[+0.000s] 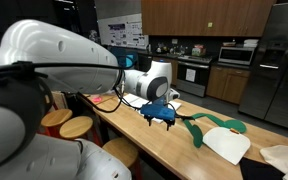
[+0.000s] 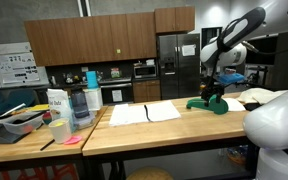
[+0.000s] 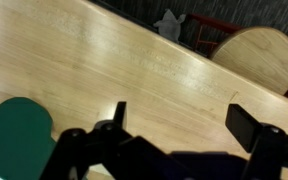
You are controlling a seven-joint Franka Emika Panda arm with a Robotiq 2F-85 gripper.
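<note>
Over bare wooden tabletop (image 3: 154, 75), my gripper stands open, its two dark fingers wide apart with only wood showing between them. In exterior view 1 the gripper (image 1: 160, 122) hangs above the table's middle, pointing down. A dark green round-ended piece (image 3: 17, 138) lies at the lower left of the wrist view, left of the fingers and clear of them. Exterior view 1 shows a long green piece (image 1: 193, 132) to the right of the gripper, beside a white sheet (image 1: 227, 144).
A black piece (image 1: 260, 170) and another pale sheet (image 1: 284, 157) lie at the table's right end. Round stools (image 1: 121, 152) stand along the near edge. Cups, bottles and a grey bin (image 2: 18, 122) crowd the far end. Bare wood surrounds the gripper.
</note>
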